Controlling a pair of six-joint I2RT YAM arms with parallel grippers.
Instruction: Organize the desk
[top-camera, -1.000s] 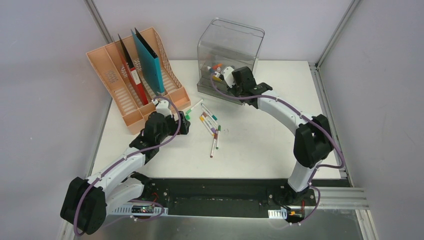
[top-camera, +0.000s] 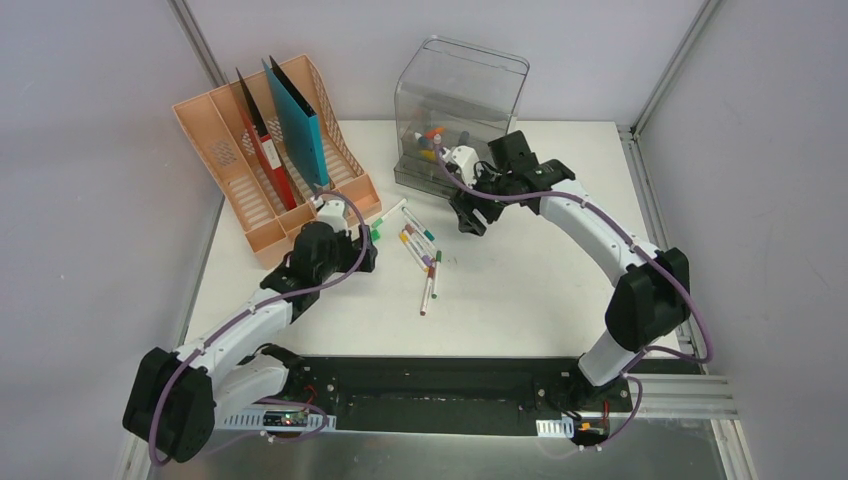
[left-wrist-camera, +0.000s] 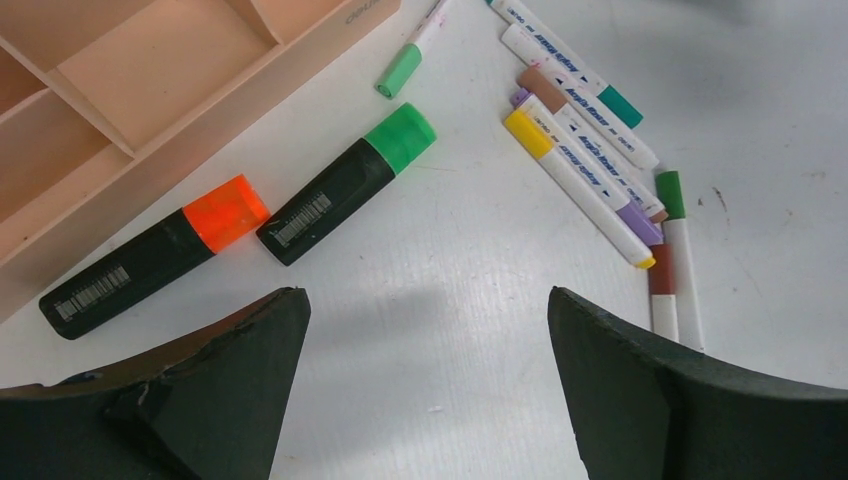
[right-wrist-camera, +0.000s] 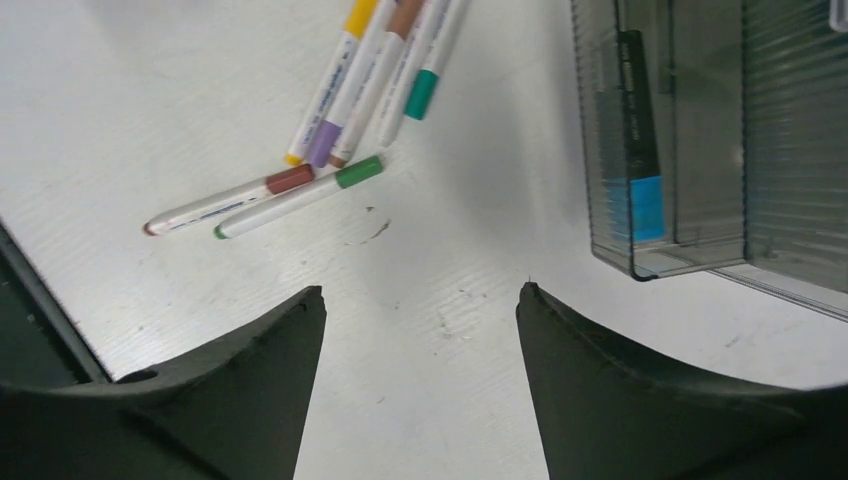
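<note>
Loose thin markers (top-camera: 417, 246) with coloured caps lie mid-desk. In the left wrist view a green highlighter (left-wrist-camera: 325, 200) and an orange highlighter (left-wrist-camera: 140, 270) lie along the tan organizer's front edge, below my open, empty left gripper. My right gripper hangs beside the clear case (top-camera: 420, 175), its fingers apart with nothing between them, facing bare desk near the markers. The case holds some small coloured items and, in the right wrist view, a dark item with a blue end (right-wrist-camera: 645, 205).
The tan organizer (top-camera: 215, 150) at back left holds a red folder (top-camera: 275, 170) and a teal folder (top-camera: 300, 130) upright. The desk (top-camera: 540, 300) is clear at the right and front centre.
My right gripper has come out from the clear case toward the front of the desk. The left arm has moved only slightly.
</note>
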